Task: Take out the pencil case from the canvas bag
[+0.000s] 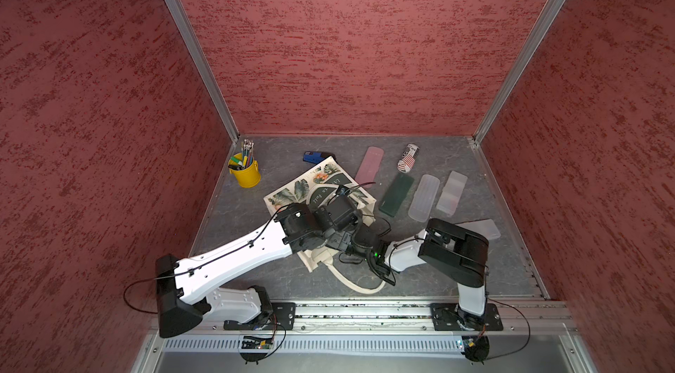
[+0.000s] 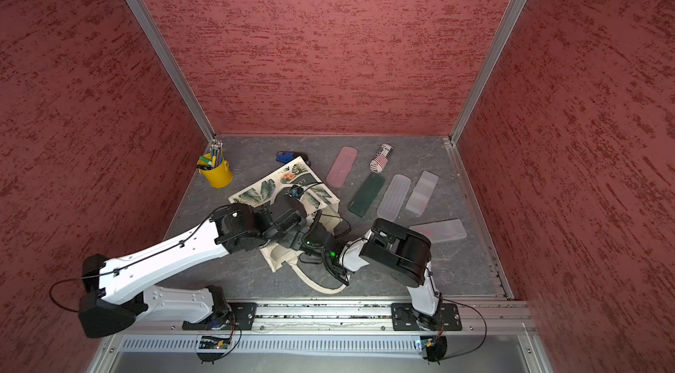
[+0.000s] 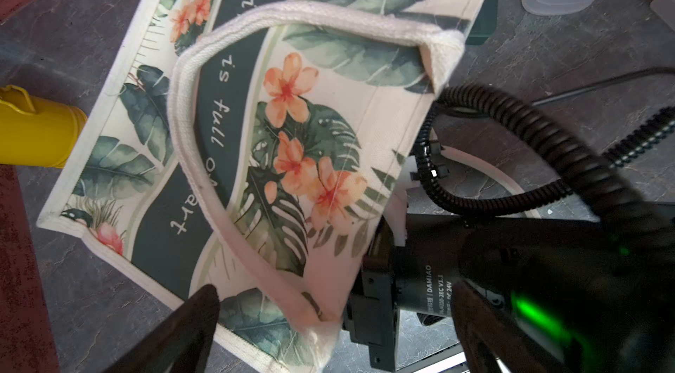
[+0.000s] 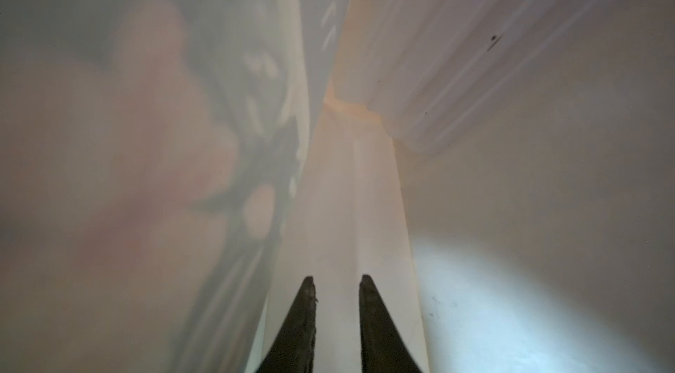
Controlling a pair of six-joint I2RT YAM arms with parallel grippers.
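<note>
The floral canvas bag (image 1: 295, 197) lies on the grey table, its printed top flap and looped strap showing in the left wrist view. My left gripper hangs over it, fingers apart at the bottom of that view, holding nothing. My right gripper is inside the bag, reaching in from the lower right, its dark fingers slightly apart with only pale lining visible between and around them. A ribbed pale surface (image 4: 478, 28) shows at the upper right inside. I cannot make out the pencil case in the bag.
A yellow pen cup (image 1: 246, 174) stands back left, a blue stapler (image 1: 313, 156) behind the bag. Pink (image 1: 369, 165), green (image 1: 396, 193) and several clear cases, plus a striped item (image 1: 407, 158), lie to the right.
</note>
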